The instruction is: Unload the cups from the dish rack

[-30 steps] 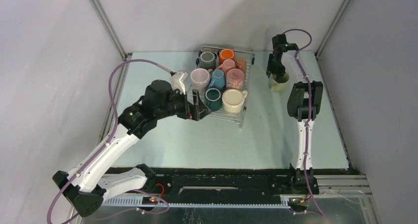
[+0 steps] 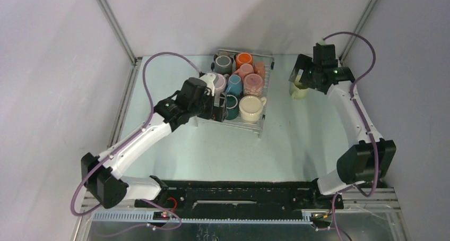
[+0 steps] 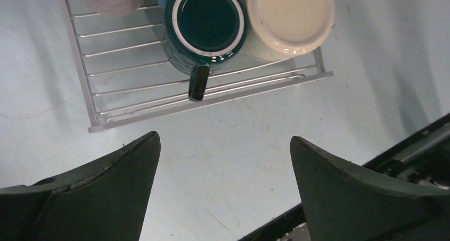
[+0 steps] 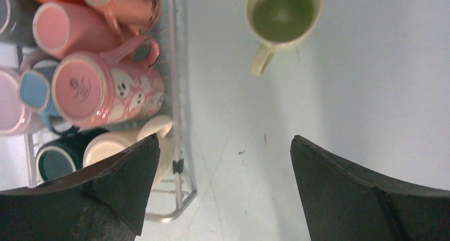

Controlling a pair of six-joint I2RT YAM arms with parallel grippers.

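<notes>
The wire dish rack (image 2: 260, 125) holds several cups in pink, orange, blue, grey, dark green and cream. In the left wrist view the dark green cup (image 3: 207, 20) lies base toward me, its handle pointing at the rack's front bar, with the cream cup (image 3: 291, 15) at its right. My left gripper stands open and empty over the rack's front left. A pale green cup (image 4: 282, 15) is upright on the table, right of the rack, its handle toward the camera. My right gripper is open and empty, above and clear of that cup.
Bare table (image 2: 223, 158) stretches in front of the rack and between it and the pale green cup. Walls close in the back and both sides. In the right wrist view a pink cup (image 4: 114, 87) has its handle reaching over the rack's right side.
My right gripper opened, let go of the pale green cup's rim and rose away to the right. The left gripper, open throughout, shifted toward the rack's left side; more of the rack shows beneath it.
</notes>
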